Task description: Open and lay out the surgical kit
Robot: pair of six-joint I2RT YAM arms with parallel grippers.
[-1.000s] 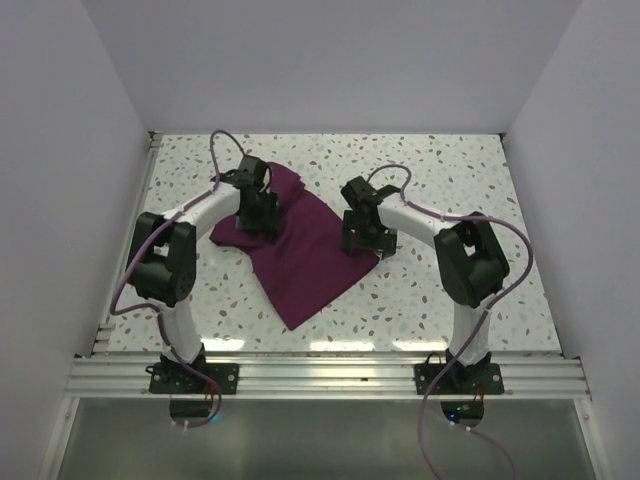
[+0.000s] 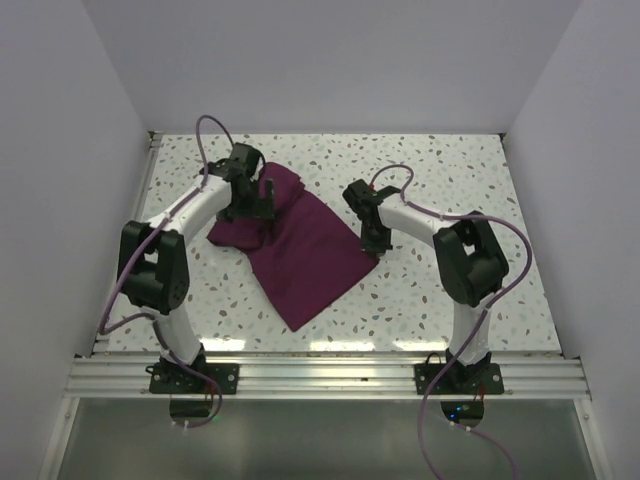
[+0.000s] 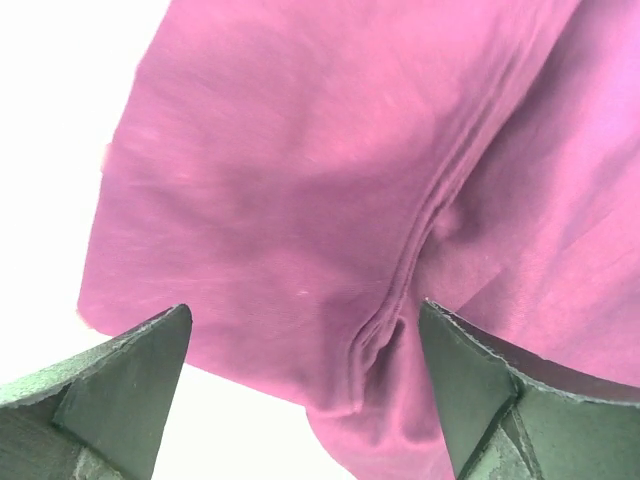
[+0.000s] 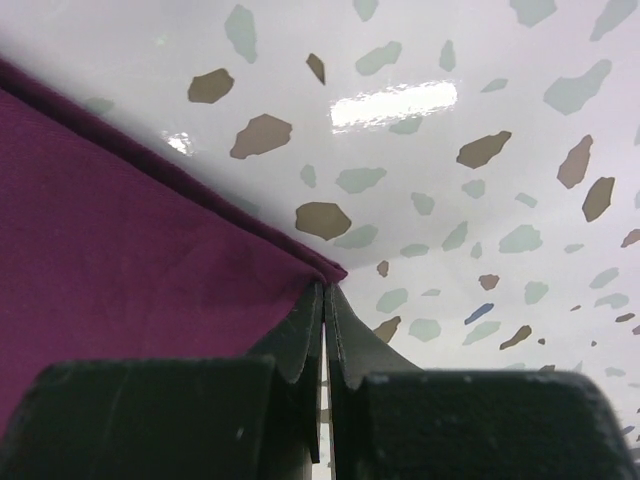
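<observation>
A maroon cloth (image 2: pixel 300 255) lies across the left and middle of the table, partly folded and rumpled at its left end. At its right-hand corner my right gripper is shut on the cloth (image 4: pixel 150 270), its fingers pinched together at the tip of the fold. Over the rumpled left end hovers my left gripper, fingers wide apart. A raised folded edge of the cloth (image 3: pixel 270 190) runs between and ahead of the left fingers, not gripped. Any instruments are hidden from sight, if they are there.
The speckled white table (image 2: pixel 460 180) is bare to the right, at the back and along the front. Grey walls (image 2: pixel 340 60) enclose the back and sides, and a metal rail (image 2: pixel 330 375) runs along the front edge.
My right gripper has shut on the cloth's corner, where it stood open before. The left gripper has drawn back up and left from the cloth, and its fingers have spread wider.
</observation>
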